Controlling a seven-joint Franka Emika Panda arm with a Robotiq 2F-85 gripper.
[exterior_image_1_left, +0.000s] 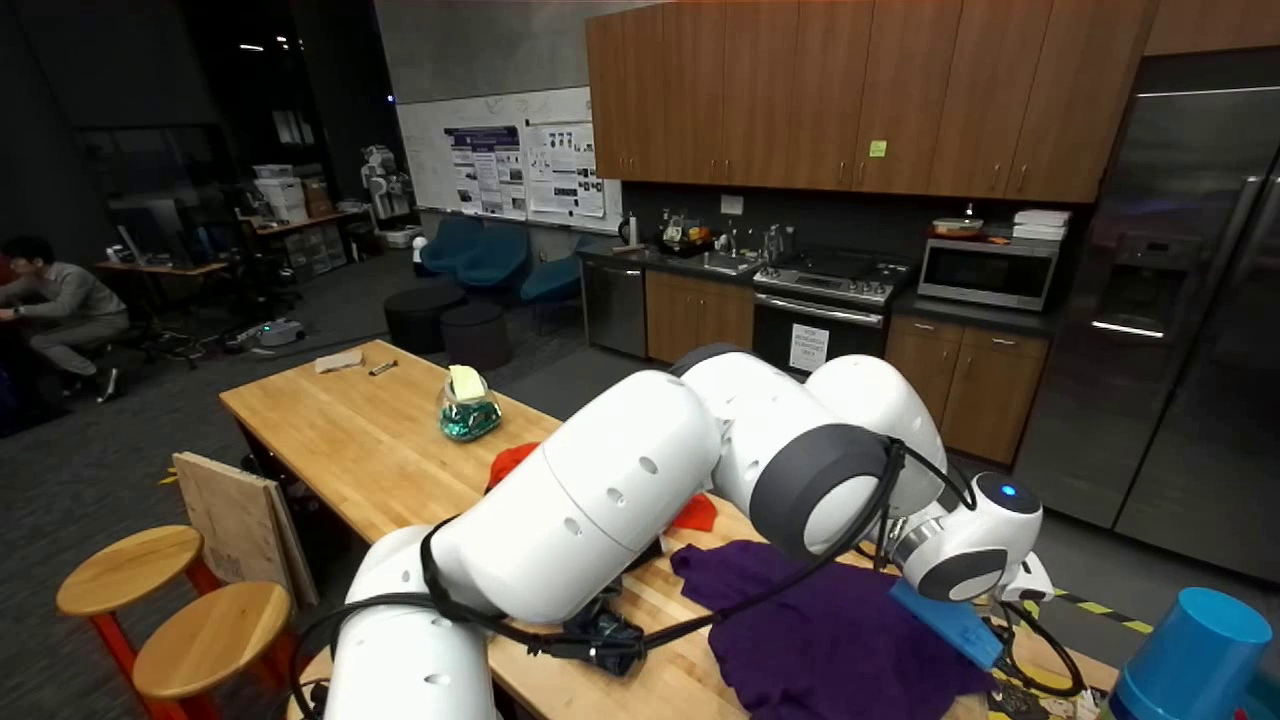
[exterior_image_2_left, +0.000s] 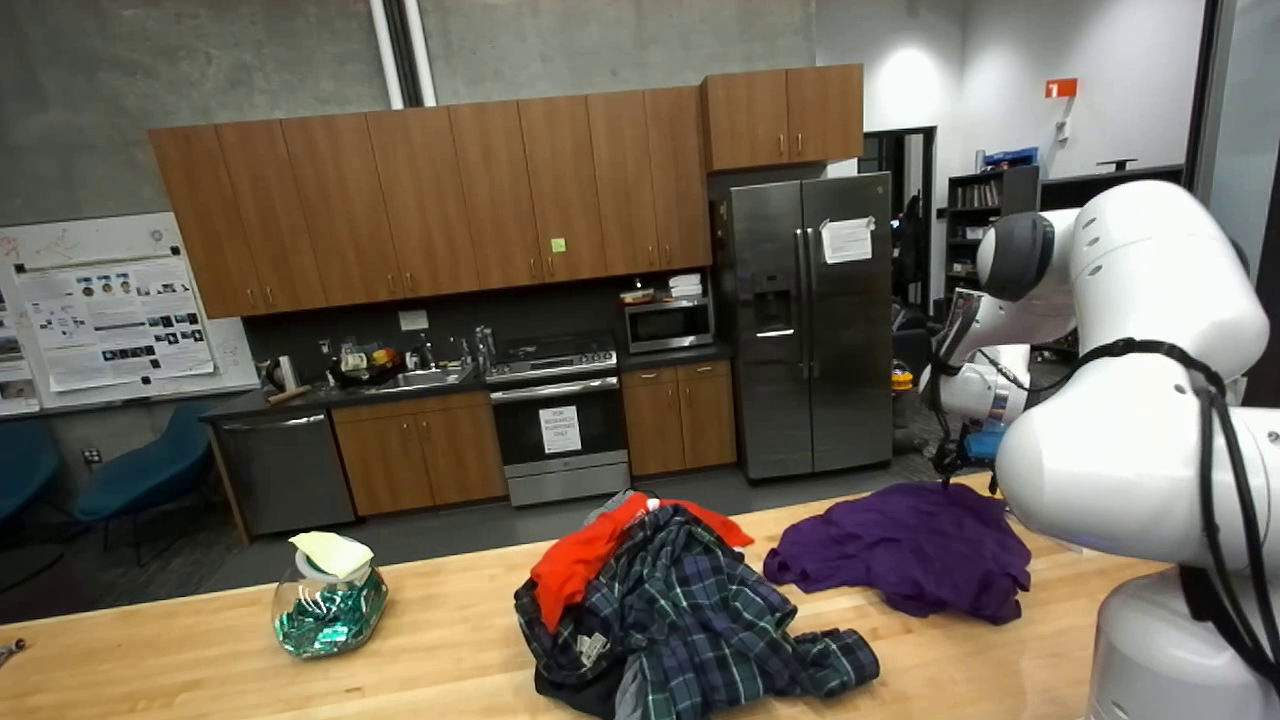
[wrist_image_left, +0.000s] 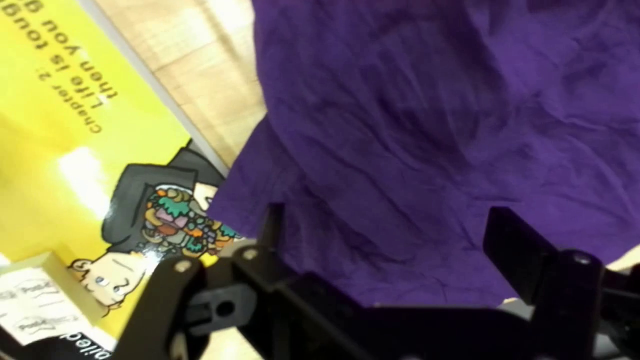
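Observation:
A crumpled purple cloth fills most of the wrist view, its left corner lying over a yellow book. In exterior view 2 the same cloth is spread at the right of the table. My gripper is open above the cloth's near part, fingers wide apart and nothing gripped between them. In exterior view 1 the cloth shows below the forearm; the gripper's fingertips cannot be made out there. A separate heap of clothes, with a dark plaid shirt and a red garment, lies left of the purple cloth.
The yellow book lies left of the cloth in the wrist view, with a small box on it. A blue cup stands at the table's right end. A glass bowl with green filling sits far left, bare tabletop around it.

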